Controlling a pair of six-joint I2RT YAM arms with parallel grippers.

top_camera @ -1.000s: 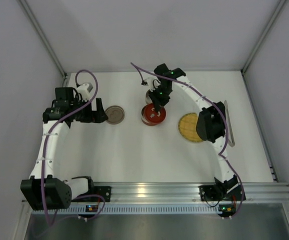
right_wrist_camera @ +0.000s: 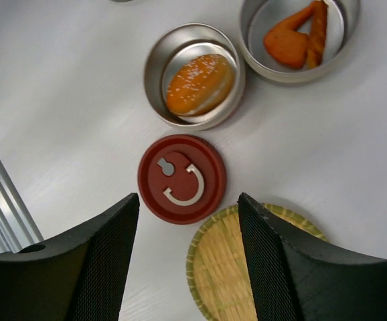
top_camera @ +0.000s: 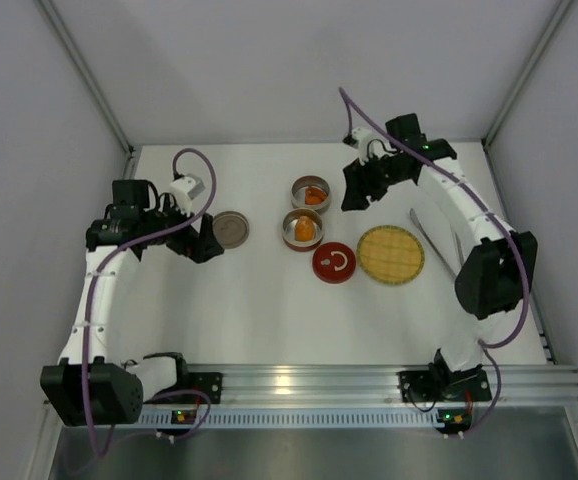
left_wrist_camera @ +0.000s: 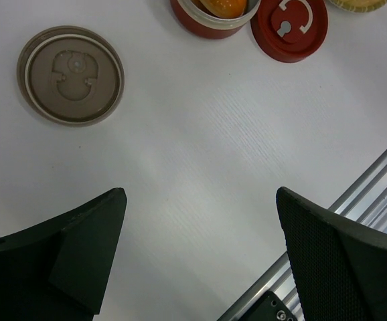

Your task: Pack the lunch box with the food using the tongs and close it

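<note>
Two round metal-lined bowls stand touching near the table's middle. The nearer bowl (top_camera: 287,236) holds an orange-brown bun (right_wrist_camera: 201,85); the farther bowl (top_camera: 297,196) holds an orange drumstick-like piece (right_wrist_camera: 299,37). Flat on the table beside the nearer bowl lies a red lid (top_camera: 334,263) with a white curved mark. A grey-brown lid (left_wrist_camera: 73,78) rests farther left. My right gripper (top_camera: 354,203) is open above the table, right of the bowls, with nothing between its fingers. Also empty and open, my left gripper (top_camera: 209,248) hangs just left of the grey-brown lid.
A round yellow woven plate (top_camera: 390,255) lies right of the red lid, close to it. Long thin utensils (top_camera: 431,242) lie at the right, partly behind the right arm. The table's front middle and left are bare.
The red lid was in my right gripper over the nearer bowl; it now lies on the table beside it. The right gripper has moved off to the right, uncovering both bowls.
</note>
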